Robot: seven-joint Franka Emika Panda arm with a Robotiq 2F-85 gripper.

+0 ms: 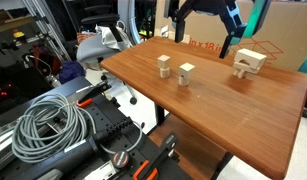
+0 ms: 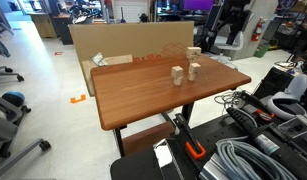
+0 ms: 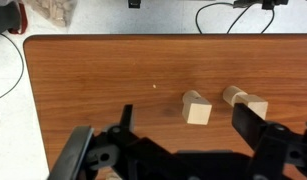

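My gripper hangs above the table with its fingers spread wide and nothing between them. Below it on the tabletop stand two small pale wooden pieces, a left block and a right block, close together but apart. A wider pale piece rests on a narrow support farther right. From the wrist, one block appears between the open fingers, far beneath them, with another to its right, partly behind a finger. Exterior view 2 shows the two blocks and the wider piece.
A cardboard panel stands along the table's edge. Coiled grey cable and dark frame parts lie beside the table at lower left. Much of the brown tabletop is bare.
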